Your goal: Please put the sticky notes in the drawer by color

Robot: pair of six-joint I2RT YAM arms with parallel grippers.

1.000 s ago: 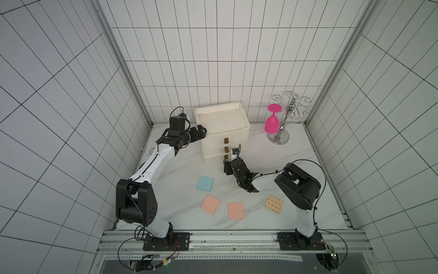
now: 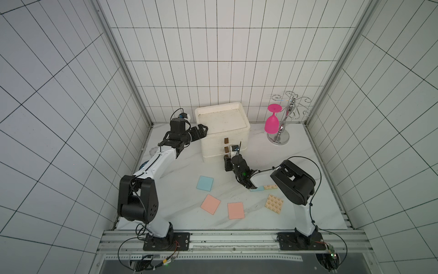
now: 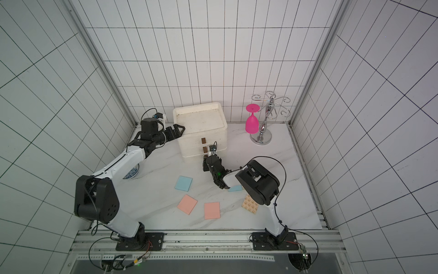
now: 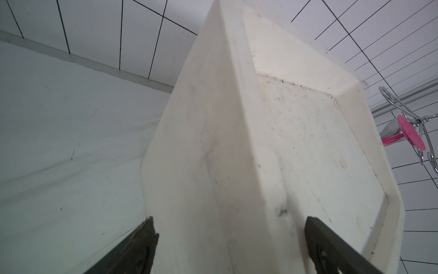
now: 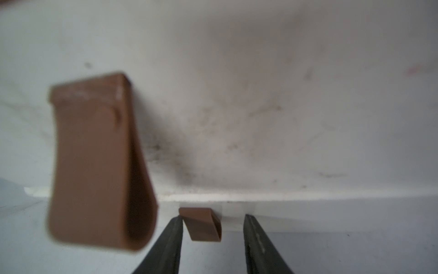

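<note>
The white drawer unit [image 2: 223, 117] stands at the back middle, its drawers shut, with brown tab handles down the front. My left gripper is open, fingers on either side of the unit's left wall and rim. My right gripper is part open at the unit's low front; in the right wrist view the lowest tab [image 5: 200, 224] appears between its fingers, nearer the left one, and no grip shows. A larger tab [image 5: 89, 164] looms close to the camera. On the table lie a blue note [image 2: 204, 183], two pink notes [image 2: 210, 204] and another blue note [image 3: 235, 187] partly under the right arm.
A tan studded block [image 2: 273, 203] lies at front right. At the back right a metal rack [image 2: 279, 135] carries a pink goblet [image 2: 272, 123]. A patterned bowl [image 3: 132, 171] sits behind the left arm. Left-front table is clear.
My right gripper has shifted slightly by the lower front of the unit, now a little farther back than a second ago. The left arm has barely moved; the notes stay put.
</note>
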